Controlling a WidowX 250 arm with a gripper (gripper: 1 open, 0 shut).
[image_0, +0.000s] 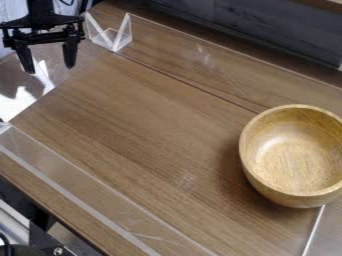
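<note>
My black gripper is at the top left, above the table's left edge, its two fingers apart and open with nothing visible between them. A wooden bowl stands upright on the right side of the wooden table, far from the gripper.
Clear plastic brackets stand at the upper left corner. A dark wall runs along the back. Transparent strips border the table. The middle of the table is bare.
</note>
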